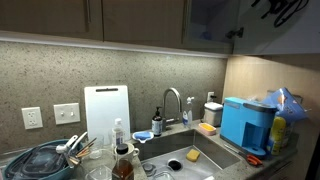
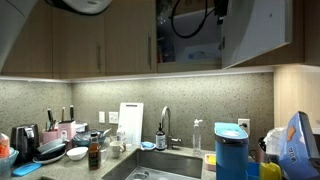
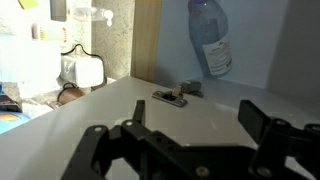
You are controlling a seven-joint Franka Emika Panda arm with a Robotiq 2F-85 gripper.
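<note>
In the wrist view my gripper stands open, its two dark fingers wide apart with nothing held between them. A pale flat panel (image 3: 195, 133), seemingly the inside of an open cabinet door (image 2: 258, 32), fills the view beyond them. A metal hinge (image 3: 178, 95) joins it to the wooden cabinet edge (image 3: 146, 42). Past the hinge a clear bottle (image 3: 209, 38) with a label stands in the cabinet. Parts of my arm and its cables (image 1: 284, 12) show at the top right in exterior view 1; contact with the door cannot be judged.
Below lie a sink (image 1: 174, 158) with a yellow sponge (image 1: 193, 155), a faucet (image 1: 173, 98) and a blue coffee maker (image 1: 246, 122). A dish basin (image 1: 40, 160) sits at the left. Closed cabinet doors (image 2: 105, 45) flank the open one.
</note>
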